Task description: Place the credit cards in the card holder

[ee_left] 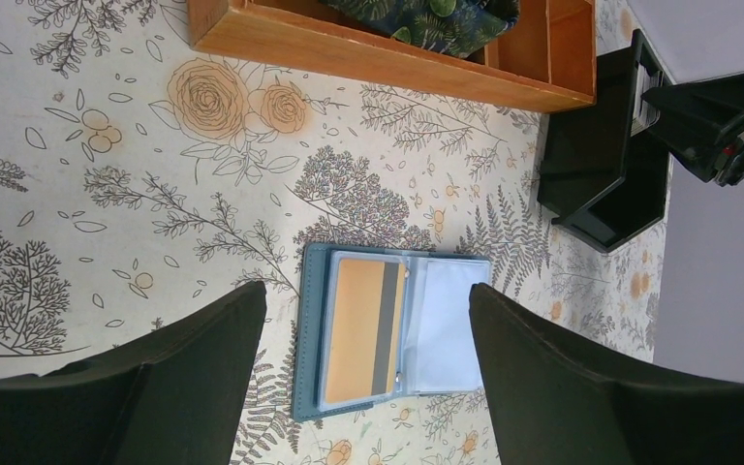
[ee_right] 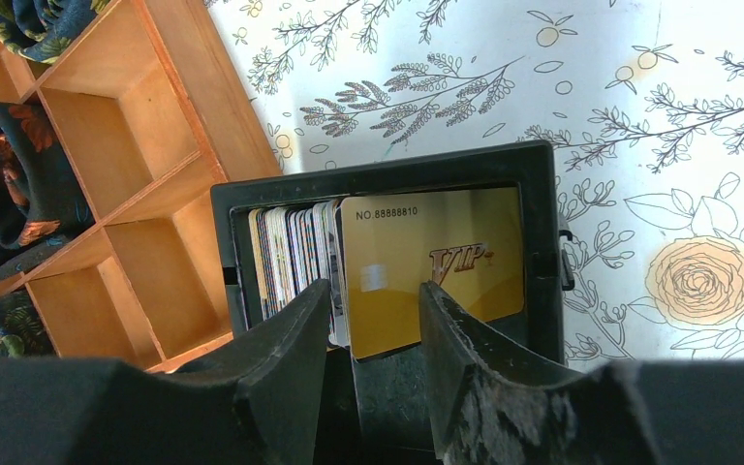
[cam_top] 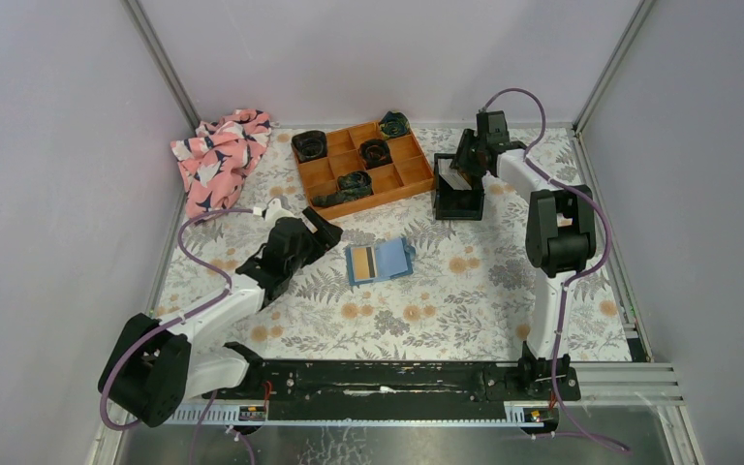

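A black box (ee_right: 540, 232) holds a stack of cards (ee_right: 291, 252) with a gold VIP card (ee_right: 397, 252) lying at their right. My right gripper is over the box, fingers apart at the gold card; whether they touch it is unclear. A blue card holder (ee_left: 312, 329), open on the table (ee_left: 136, 252), shows a gold card with a dark stripe (ee_left: 356, 329) in its left side and a pale right side. My left gripper stands open above the holder's left vicinity, with nothing between its fingers.
A wooden compartment tray (cam_top: 414, 170) with dark cloths stands at the back, left of the box. A pink patterned cloth (cam_top: 218, 160) lies at the back left. The front middle of the table around the holder is clear.
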